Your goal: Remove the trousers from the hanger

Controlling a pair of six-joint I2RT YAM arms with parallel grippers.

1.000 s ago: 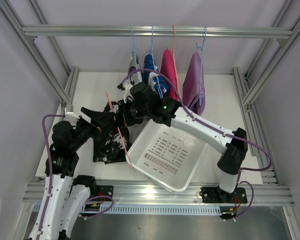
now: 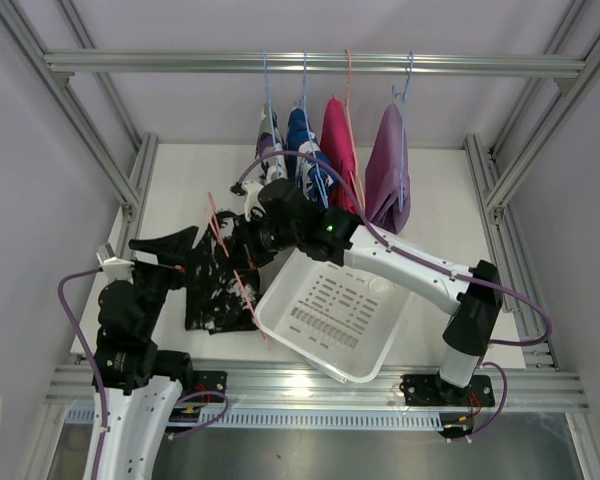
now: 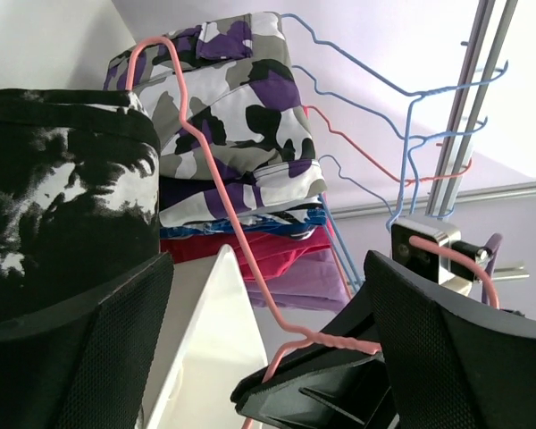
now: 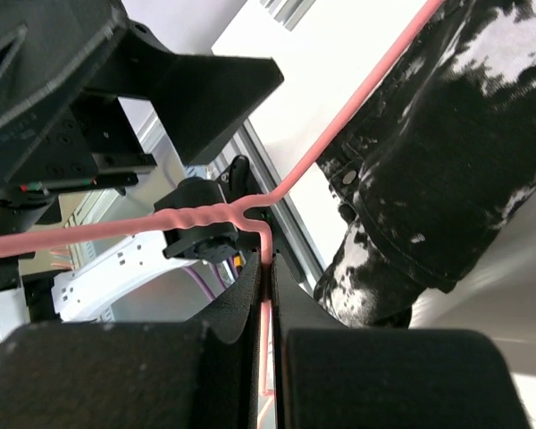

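Black-and-white patterned trousers [image 2: 210, 290] lie on the white board; in the left wrist view they [image 3: 62, 206] fill the left side, and in the right wrist view [image 4: 447, 179] the right. A pink hanger [image 2: 239, 286] stands across them. My right gripper is shut on the hanger's shoulder wire [image 4: 266, 241] beside its twisted neck. My left gripper [image 2: 180, 255] is open, left of the hanger; in its view the pink wire crosses beyond its fingers.
Several garments [image 2: 400, 170] hang on hangers from the metal rail [image 2: 160, 61] at the back. A white basket [image 2: 340, 310] sits right of the trousers, below my right arm.
My left gripper has moved left, away from the hanger. The right gripper and the hanger have shifted slightly left and down in the top view.
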